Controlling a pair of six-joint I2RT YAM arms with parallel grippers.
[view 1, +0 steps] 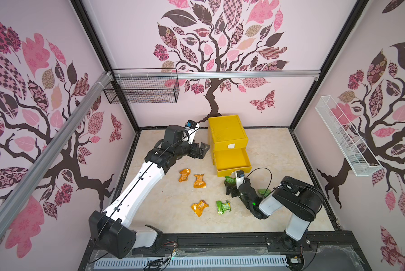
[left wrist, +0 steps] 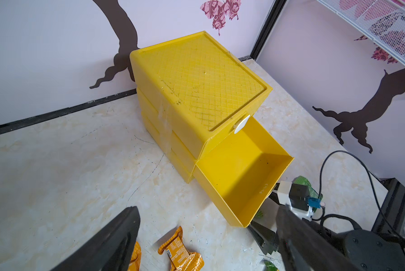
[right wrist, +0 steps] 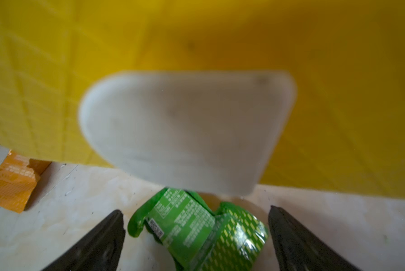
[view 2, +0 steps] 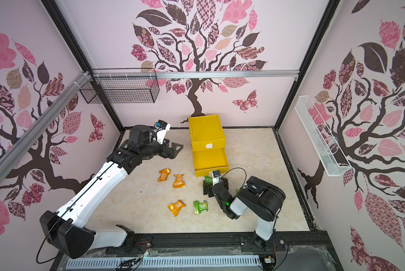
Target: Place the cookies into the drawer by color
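A yellow drawer unit [view 1: 225, 133] has its lower drawer [left wrist: 231, 171] pulled out and empty. My right gripper is open at the drawer's front, fingers either side of a green wrapped cookie [right wrist: 189, 225] lying on the table; the white drawer handle [right wrist: 184, 126] fills the view above it. My left gripper is open, held up left of the unit. Orange cookies [view 1: 199, 180] lie left of the drawer; another green cookie [view 1: 223, 206] lies nearer the front, and one [left wrist: 304, 185] lies to the right.
A black wire basket [view 1: 141, 88] and a white basket [view 1: 347, 135] hang on the walls. The table [view 1: 274, 149] is clear at the back right and along the left.
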